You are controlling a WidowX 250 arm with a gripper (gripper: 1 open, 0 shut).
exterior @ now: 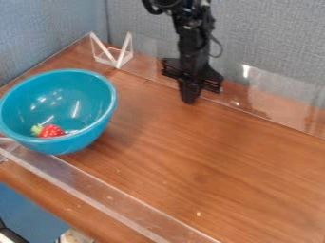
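A turquoise bowl [89,95] stands at the left of the wooden table, with a red strawberry [51,131] inside it. The black gripper [189,96] hangs at the back of the table, right of the bowl and apart from it. Its fingers look closed together, with nothing visible between them.
A clear plastic piece with whitish edges [112,51] stands in the back left corner. Clear plastic strips run along the table's back and front left edges, below grey fabric walls. The middle and right of the tabletop [229,171] are clear.
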